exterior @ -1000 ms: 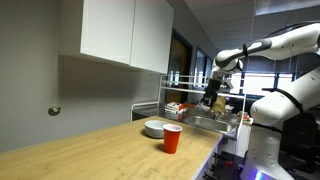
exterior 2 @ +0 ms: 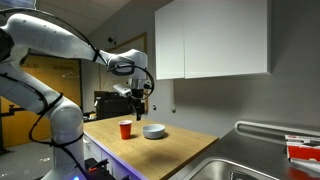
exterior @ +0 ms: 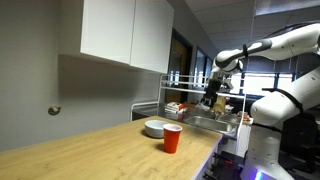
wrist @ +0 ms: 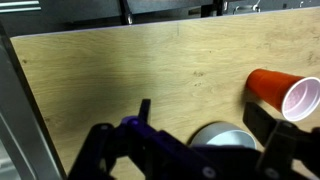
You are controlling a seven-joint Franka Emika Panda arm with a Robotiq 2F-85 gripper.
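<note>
A red cup [exterior: 171, 140] stands upright on the wooden table, close to its edge. Just beyond it in exterior view 1 is a pale bowl [exterior: 153, 129]; exterior view 2 has the bowl [exterior 2: 153, 132] to the right of the cup [exterior 2: 125, 130]. My gripper hangs above the table, pointing down, its fingers apart with nothing between them. In the wrist view the cup [wrist: 272, 88] is at the right, and the bowl [wrist: 224, 134] is partly hidden behind the gripper.
Bare wood [wrist: 95, 85] fills the left and middle of the wrist view. A metal sink [exterior 2: 232, 171] adjoins the table, with a rack [exterior 2: 262, 135] behind it. White cabinets [exterior 2: 215, 45] hang over the back. Red-and-white items [exterior 2: 302, 149] sit beyond the sink.
</note>
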